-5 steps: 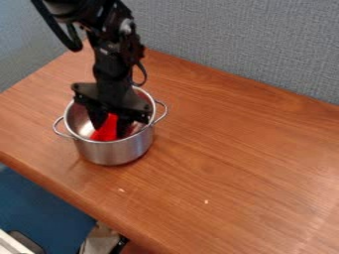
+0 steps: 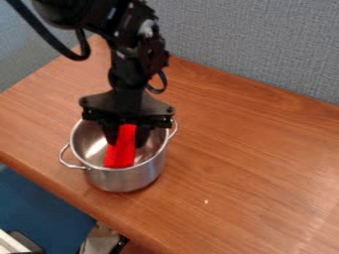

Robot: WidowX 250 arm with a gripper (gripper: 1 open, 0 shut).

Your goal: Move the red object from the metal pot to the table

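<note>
The metal pot (image 2: 131,179) stands on the left part of the wooden table, close to its front-left edge. A red object (image 2: 122,149) is upright within the pot's outline, its top end between the gripper's fingers. My black gripper (image 2: 127,127) is over the pot, pointing down and shut on the red object. Whether the red object's lower end clears the pot's bottom I cannot tell. The fingertips are partly hidden against the dark gripper body.
Bare table lies to the right of the pot and behind it. A grey partition (image 2: 252,45) runs along the back. Beyond the front-left edge is a blue surface (image 2: 40,208), with a white and dark item at the bottom corner.
The gripper, with the red object, is now lower and further to the right in the view. The red object went from tilted to upright. The pot has shifted slightly right and toward the camera.
</note>
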